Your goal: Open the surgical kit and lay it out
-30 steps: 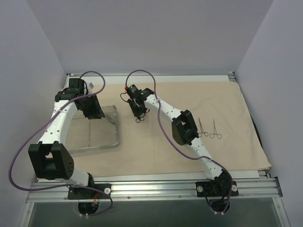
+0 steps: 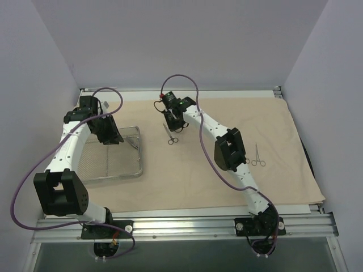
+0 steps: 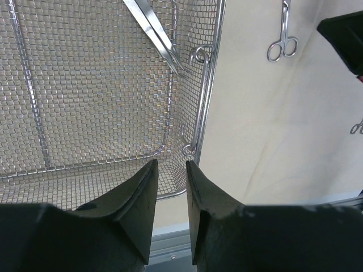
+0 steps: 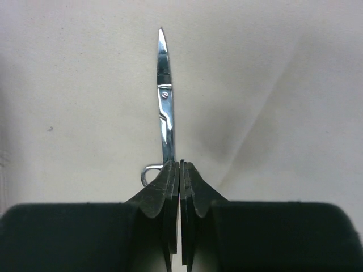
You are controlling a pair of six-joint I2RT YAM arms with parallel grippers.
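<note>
Surgical scissors (image 2: 169,133) lie on the cream cloth just right of the wire tray (image 2: 139,164). Over their handle end in the right wrist view, my right gripper is shut; nothing shows gripped between its tips, and one finger loop (image 4: 148,171) is partly covered. A pair of steel tweezers (image 3: 152,29) rests inside the tray along its right side. My left gripper hangs above the tray with a gap between its fingers and nothing in it. Another scissors-like instrument (image 2: 257,157) lies far right on the cloth.
Beside that instrument, the right arm (image 2: 227,148) hides most of another one's handles (image 2: 247,161). The tray's wire walls stand up from the cloth. Cloth (image 2: 181,175) in the front middle is bare. Purple cables loop above both arms.
My right gripper has shifted right and toward the back, uncovering the scissors' blades; their handles sit slightly farther right. The left gripper has moved slightly to the left over the tray.
</note>
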